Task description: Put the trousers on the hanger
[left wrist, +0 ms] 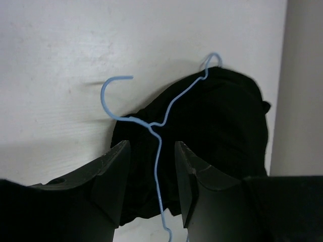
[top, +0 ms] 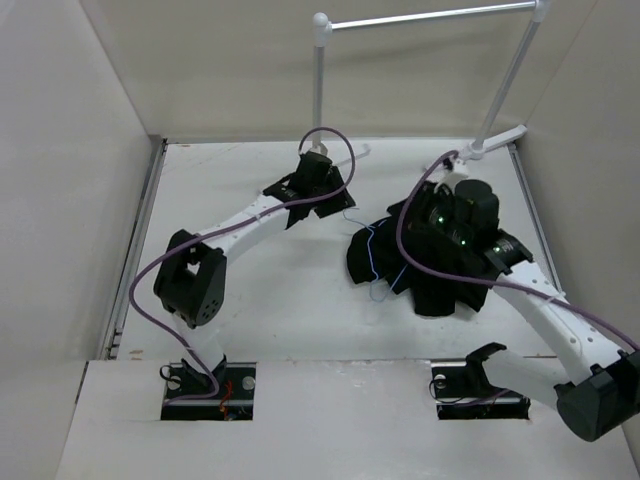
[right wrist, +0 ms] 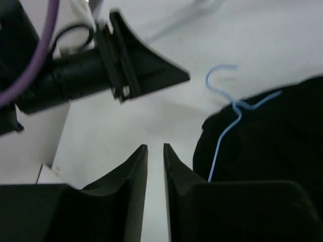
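The black trousers (top: 440,290) lie bunched on the table at the right of centre, partly hidden under the right arm. A thin blue hanger (top: 371,250) lies along their left side; in the left wrist view its hook (left wrist: 103,98) points off the cloth and one arm runs across the trousers (left wrist: 222,121). How the cloth sits on the hanger's bar I cannot tell. My left gripper is open, apart from hook and cloth, with nothing held. My right gripper is over the trousers, its fingers (right wrist: 139,171) narrowly apart and empty.
Behind the trousers stands a white rack with a top rail (top: 430,17), a left post (top: 318,90) and feet on the table. Bare table (top: 290,300) spreads to the left and front. The right wall (top: 590,180) is close to the right arm.
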